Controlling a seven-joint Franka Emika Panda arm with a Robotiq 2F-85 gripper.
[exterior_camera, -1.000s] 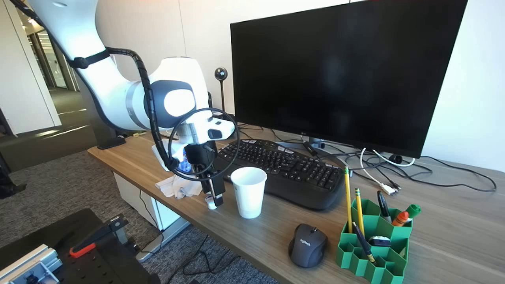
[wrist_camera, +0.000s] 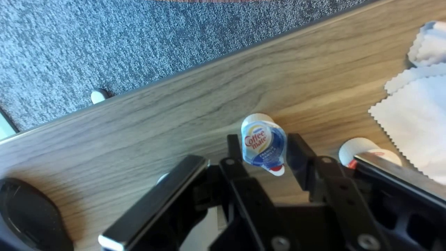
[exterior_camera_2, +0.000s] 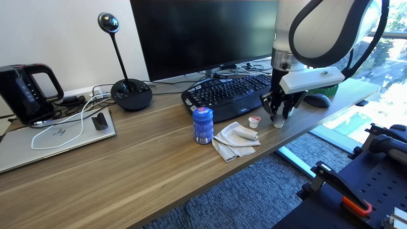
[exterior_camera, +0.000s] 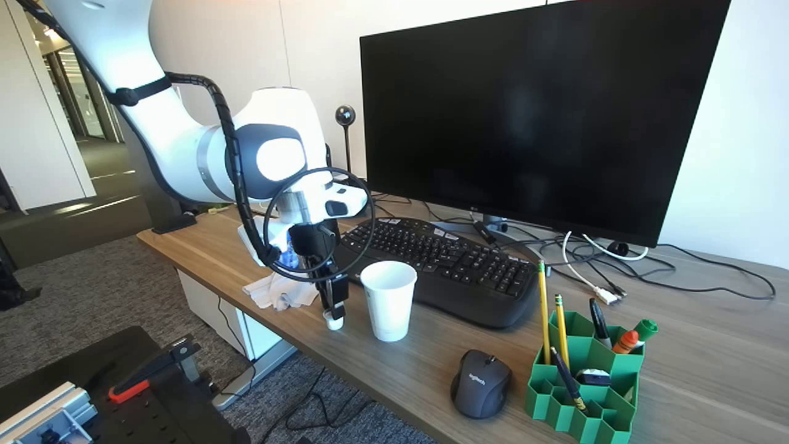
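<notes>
A small Coffee-mate creamer cup (wrist_camera: 262,144), with a printed lid, is between the fingertips of my gripper in the wrist view. One finger lies close along each side, with hardly any gap; whether both press on it I cannot tell. In exterior view 1 the creamer's white base (exterior_camera: 335,323) shows just under the fingers, at the desk surface. A white paper cup (exterior_camera: 389,302) stands upright just right of the gripper there. Another creamer (exterior_camera_2: 254,121) sits apart from the gripper, near the folded cloth (exterior_camera_2: 235,139).
The keyboard (exterior_camera: 447,266) lies behind the paper cup. A mouse (exterior_camera: 481,383) and a green pen holder (exterior_camera: 543,396) stand farther right. A blue-lidded container (exterior_camera_2: 203,126) is beside the cloth. The desk's front edge runs close to the gripper.
The fingers have come closer together around the creamer, which has shifted slightly right in exterior view 1. The arm has barely moved, and the paper cup stands where it was.
</notes>
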